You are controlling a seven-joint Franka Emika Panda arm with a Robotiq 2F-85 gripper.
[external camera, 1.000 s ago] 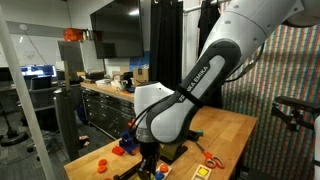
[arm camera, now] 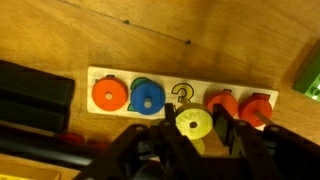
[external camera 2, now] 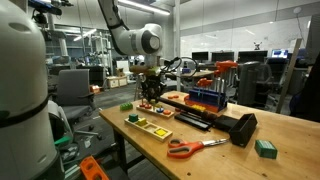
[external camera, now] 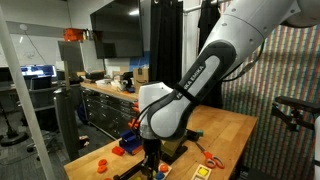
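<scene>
In the wrist view, a pale yellow round piece (arm camera: 194, 123) sits between the fingers of my gripper, which is shut on it. Behind it lies a light wooden board (arm camera: 160, 78). The board carries an orange-red disc (arm camera: 109, 94) and a blue disc (arm camera: 147, 98) on the left, with two more red discs to the right. A printed 3 shows on a bare part of the board between these groups. The held piece overlaps the board's lower edge in this view; its height above the board is hard to judge.
A second board with yellow pieces (external camera 2: 150, 129) lies nearer the front table edge. Red-handled scissors (external camera 2: 185, 149), a black open box (external camera 2: 237, 130), a green block (external camera 2: 265, 149) and a blue bin (external camera 2: 205, 107) stand around. The right side of the table is mostly clear.
My arm has shifted slightly to the right in exterior view 1. The objects on the table look unmoved.
</scene>
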